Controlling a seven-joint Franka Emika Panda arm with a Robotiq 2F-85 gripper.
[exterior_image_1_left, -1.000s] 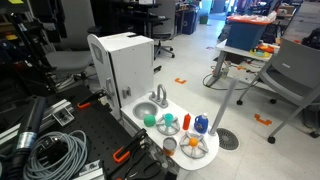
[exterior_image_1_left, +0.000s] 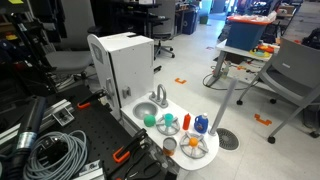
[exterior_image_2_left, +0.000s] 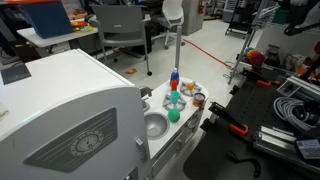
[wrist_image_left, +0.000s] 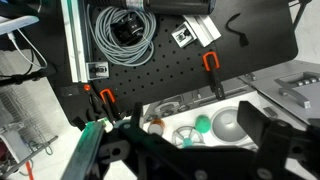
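In the wrist view my gripper stands open, its dark fingers far apart at the bottom with nothing held between them. It looks down from above on the black table and the toy kitchen counter. On that white counter (exterior_image_1_left: 178, 112) are a sink (exterior_image_1_left: 146, 112), a green round thing (exterior_image_1_left: 150, 120), a cyan thing (exterior_image_1_left: 169, 119) and a metal can (exterior_image_1_left: 169, 146). Farther along, a red bottle (exterior_image_1_left: 186, 122), a blue object (exterior_image_1_left: 201, 124) and an orange object (exterior_image_1_left: 193, 142) sit around the burners. Details of these small things are unclear.
A white cabinet (exterior_image_1_left: 122, 65) rises beside the sink, with a tap (exterior_image_1_left: 160, 95) behind it. Coiled cable (exterior_image_1_left: 57, 157) and orange-handled clamps (exterior_image_1_left: 128, 150) occupy the black table. Chairs and a desk stand well back on the floor.
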